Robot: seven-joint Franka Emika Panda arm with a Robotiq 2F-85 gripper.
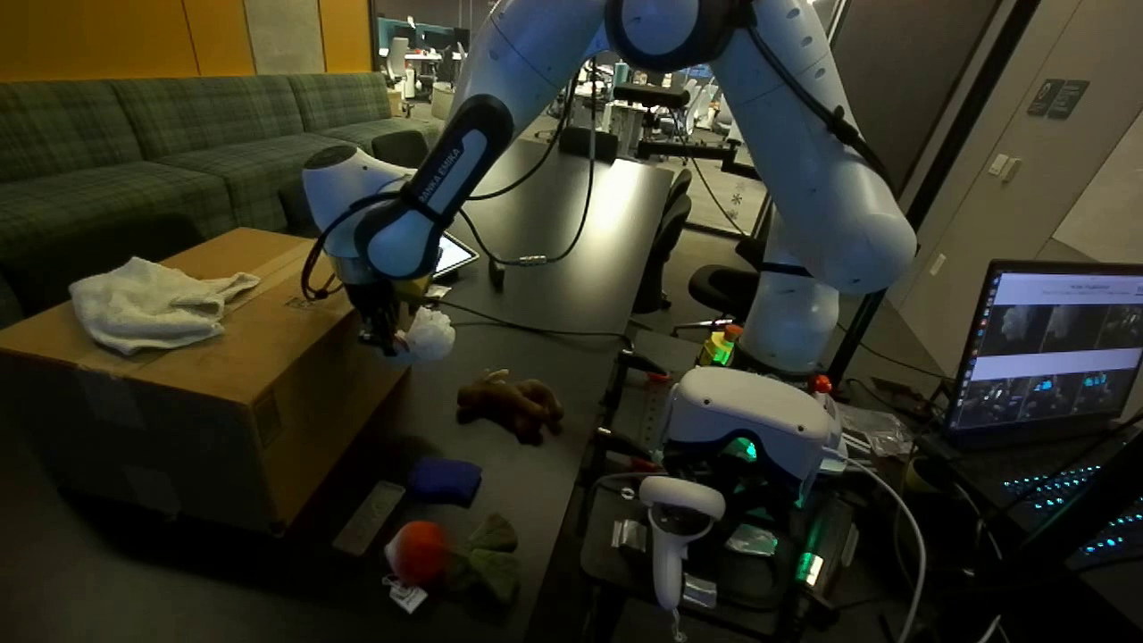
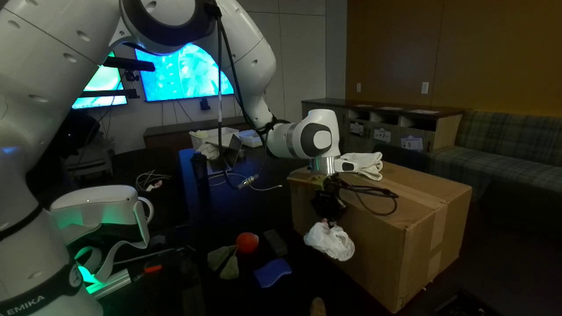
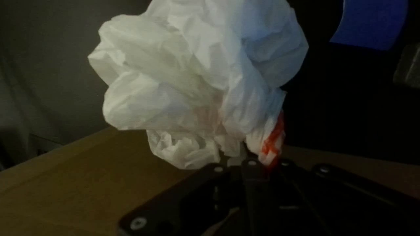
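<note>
A crumpled white plastic bag (image 3: pixel 204 70) with a red-marked end (image 3: pixel 273 139) fills the upper middle of the wrist view. My gripper is shut on that end, and the rest of the bag puffs out beyond the fingertips. In exterior view 2 the bag (image 2: pixel 330 240) hangs below the gripper (image 2: pixel 329 220), in front of the side of a large cardboard box (image 2: pixel 379 237). From exterior view 1, the bag (image 1: pixel 430 334) appears by the box's table-side edge. Whether the gripper touches the box cannot be told.
On the box top (image 1: pixel 241 332) lies a white towel (image 1: pixel 155 304). A brown plush toy (image 1: pixel 509 404), a blue cloth item (image 1: pixel 445 480), a grey block (image 1: pixel 370 518) and a red-and-green plush (image 1: pixel 418 552) are on the table. The far table (image 1: pixel 579 257) is largely clear.
</note>
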